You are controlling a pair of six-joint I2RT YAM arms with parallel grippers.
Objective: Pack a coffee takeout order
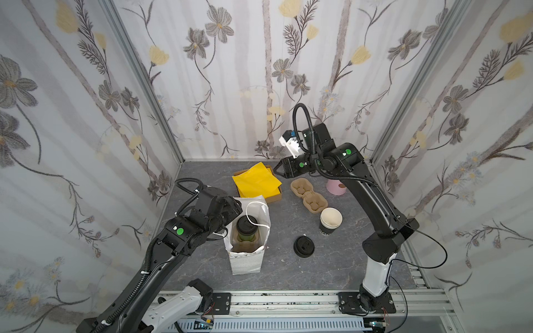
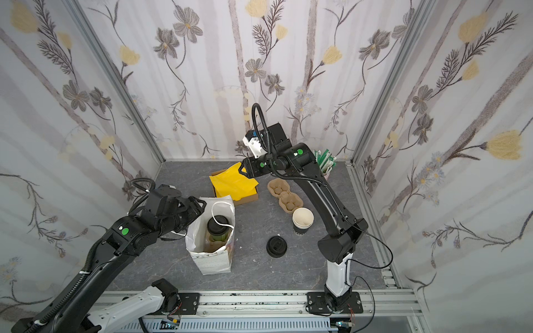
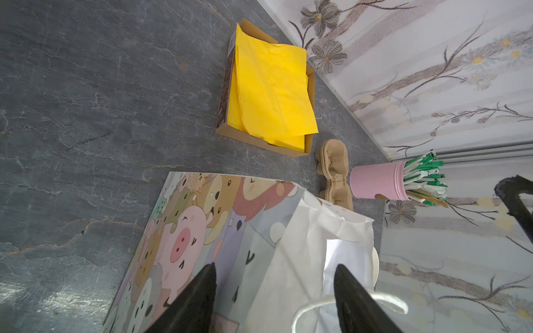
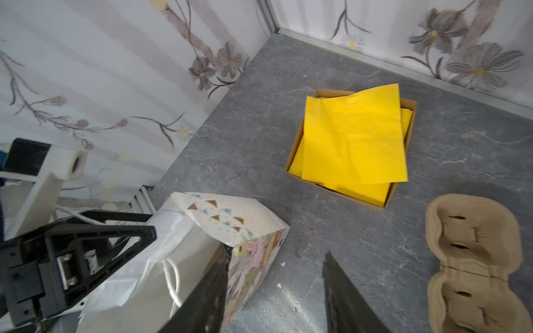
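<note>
A white paper bag (image 1: 247, 262) with animal pictures stands at the front left, its top open and a white handle (image 1: 249, 213) sticking up. Inside it a cup with a black lid (image 1: 247, 224) sits in a cardboard holder. My left gripper hovers at the bag's left rim, fingers apart; the bag and handle show behind them, and nothing appears gripped. High over the back of the table hangs my right gripper, also open, with only table and part of the bag behind its fingers. Yellow napkins (image 4: 355, 138) lie in a low cardboard box.
A two-cup holder (image 1: 308, 195) lies behind a dark paper cup with a white rim. The loose black lid (image 1: 303, 246) lies in front. A pink canister (image 3: 378, 181) with wrapped straws stands back right. Bare table separates the lid from the bag.
</note>
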